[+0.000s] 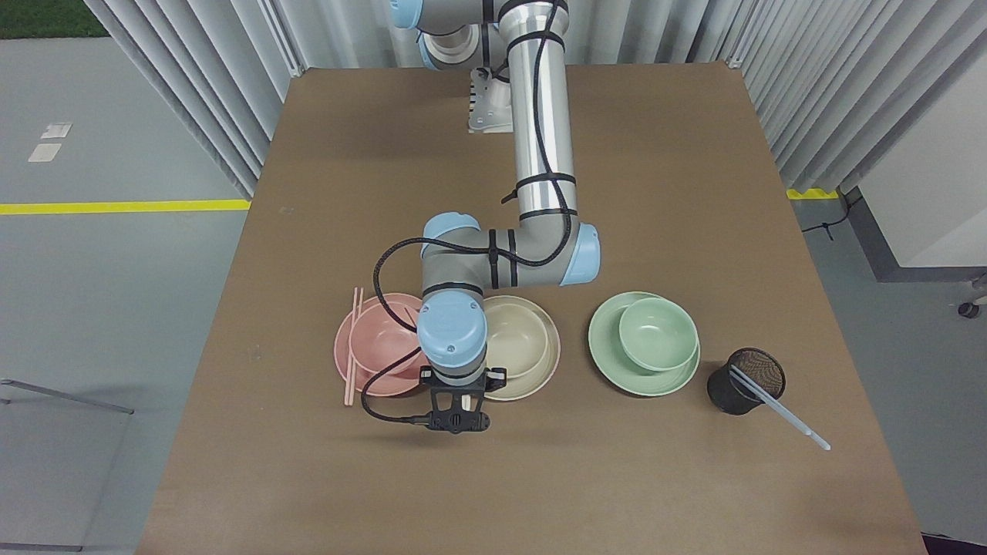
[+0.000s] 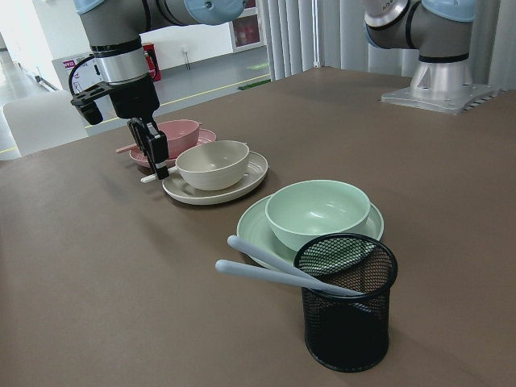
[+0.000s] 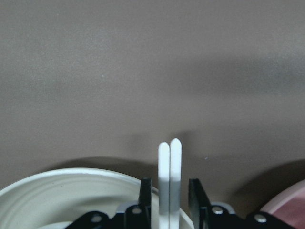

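Note:
My gripper is open around two white chopsticks [image 3: 175, 167], which lie side by side beside the cream bowl on its plate [image 2: 214, 165], with a visible gap to the right finger. The pink bowl [image 1: 384, 338] on a pink plate sits to the front view's left, with pink chopsticks [image 1: 352, 347] across its left side. In the front view my arm hides part of the cream set and the white chopsticks.
A green bowl [image 1: 657, 333] on a green plate [image 1: 611, 361] stands right of the cream set. Farther right, a black mesh cup [image 2: 347, 330] holds pale blue chopsticks [image 1: 796, 421]. The table [image 1: 518, 499] is clear in front and behind.

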